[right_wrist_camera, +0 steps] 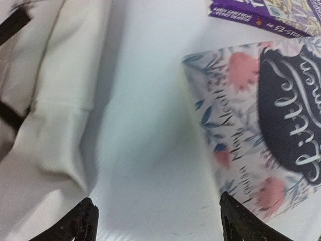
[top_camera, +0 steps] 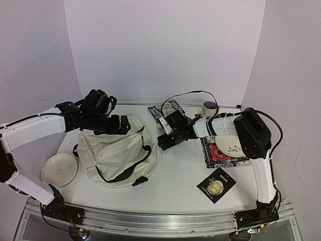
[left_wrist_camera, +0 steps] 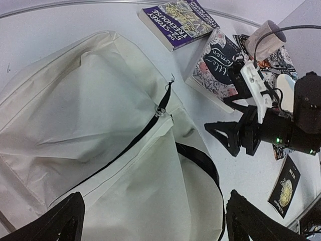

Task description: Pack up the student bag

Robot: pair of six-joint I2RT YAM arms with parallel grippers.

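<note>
A cream cloth bag (top_camera: 118, 155) with black trim lies on the left half of the table, its front opening partly gaping. Over its back edge hovers my left gripper (top_camera: 120, 124), open, with only bag cloth (left_wrist_camera: 135, 150) below its spread fingers (left_wrist_camera: 70, 221). My right gripper (top_camera: 163, 144) is open above bare table between the bag and the Little Women book (left_wrist_camera: 215, 68). In the right wrist view that floral book (right_wrist_camera: 241, 125) lies flat at the right, outside the fingers. The purple Treehouse book (left_wrist_camera: 178, 21) lies behind it.
A black booklet (top_camera: 216, 185) lies at front right. A plate (top_camera: 229, 145) rests on a patterned cloth (top_camera: 213, 155), partly behind the right arm. A mug (top_camera: 209, 109) stands at the back; a white plate (top_camera: 59, 169) is at left. Front centre is clear.
</note>
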